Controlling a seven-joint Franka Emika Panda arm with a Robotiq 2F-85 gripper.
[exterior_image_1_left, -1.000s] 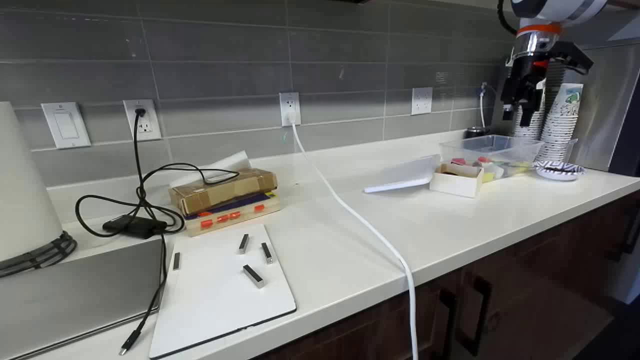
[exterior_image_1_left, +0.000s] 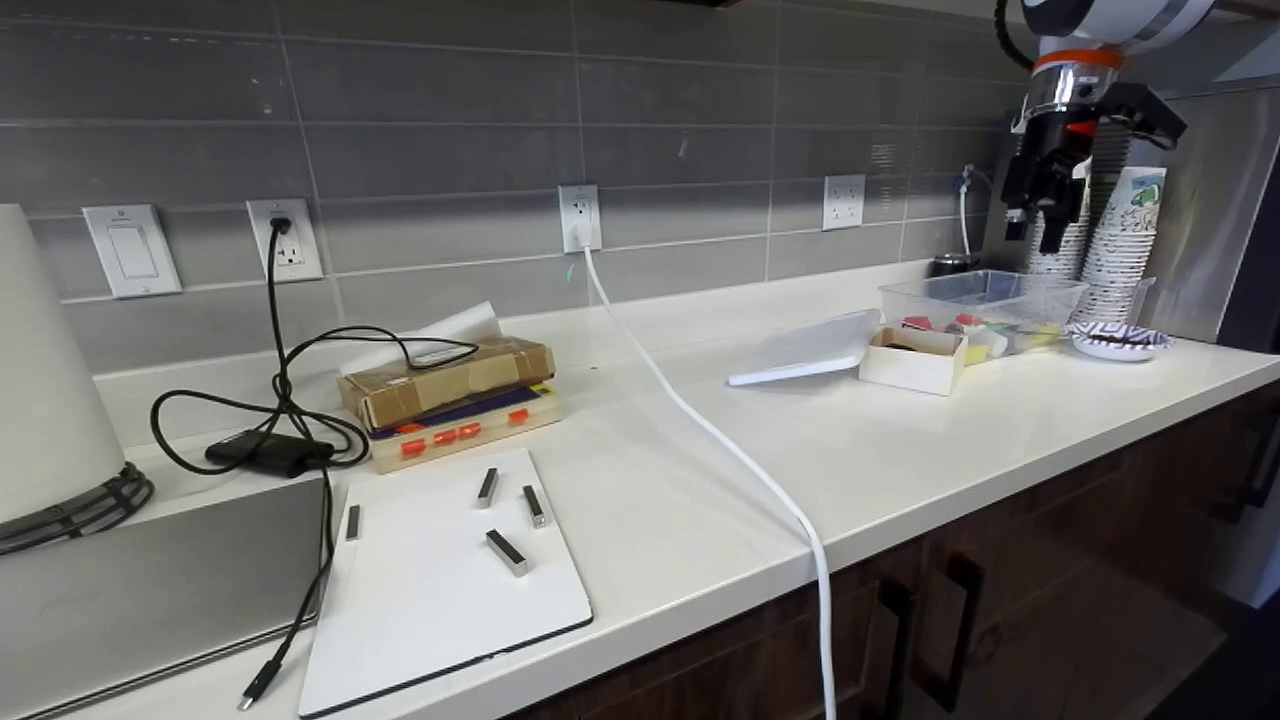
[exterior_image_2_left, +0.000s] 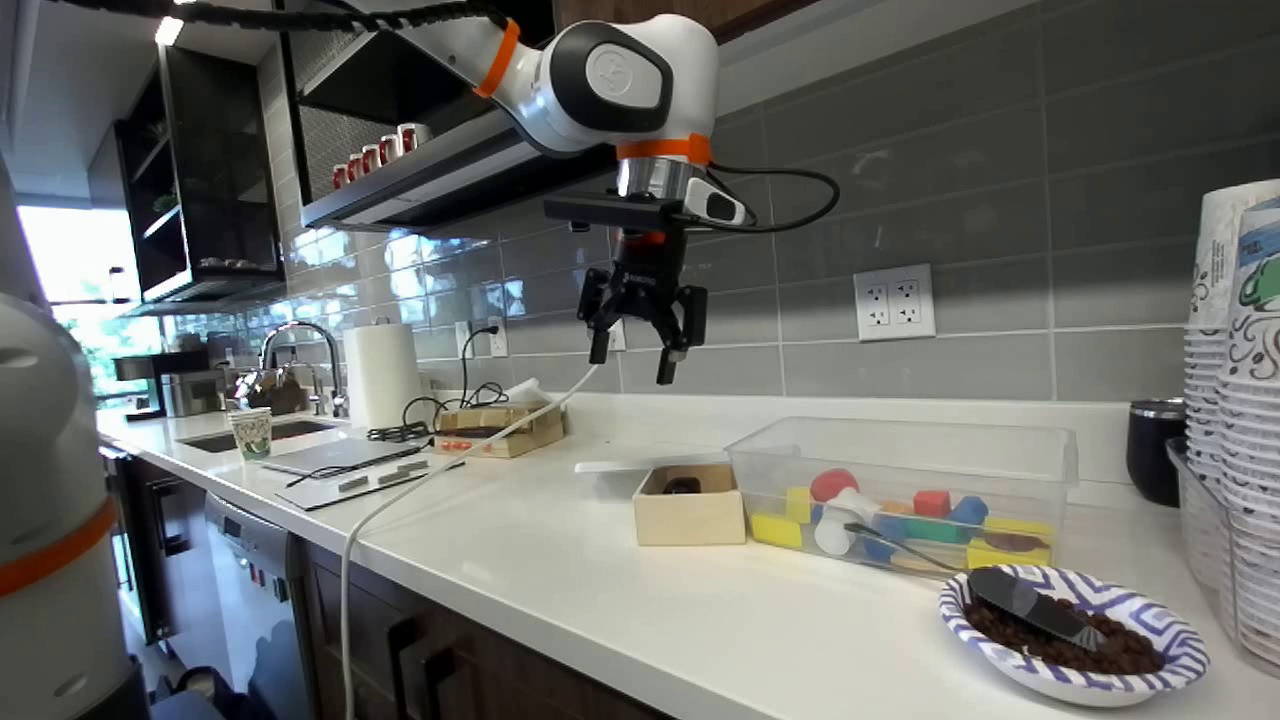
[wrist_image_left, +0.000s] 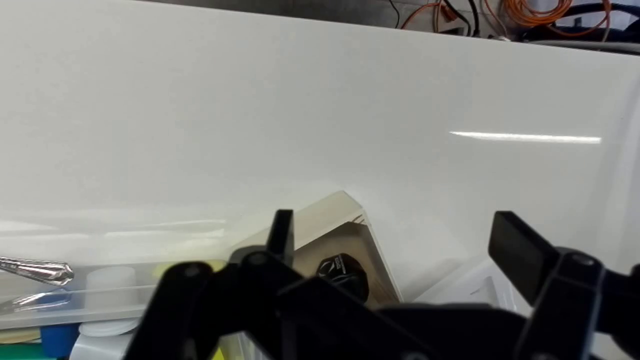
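Note:
My gripper (exterior_image_2_left: 635, 364) is open and empty, raised well above the counter. In the wrist view its two fingers stand wide apart, with a small open wooden box (wrist_image_left: 316, 222) below and partly hidden by the gripper body. A dark, shiny round object (wrist_image_left: 345, 270) lies inside that box; what it is I cannot tell. From the side, the box (exterior_image_2_left: 690, 522) stands on the counter against a clear plastic bin (exterior_image_2_left: 900, 446) of coloured blocks. To the bin's right, a patterned paper bowl (exterior_image_2_left: 1188, 636) holds brown beans and a black scoop (exterior_image_2_left: 1038, 608).
Stacked paper cups (exterior_image_2_left: 1242, 480) rise at the far right. A white lid (exterior_image_1_left: 798, 348) leans near the box. Across the counter runs a white cable (exterior_image_1_left: 720, 426); further left lies a whiteboard (exterior_image_1_left: 420, 600) with several small dark-topped bars. The counter's front middle is clear.

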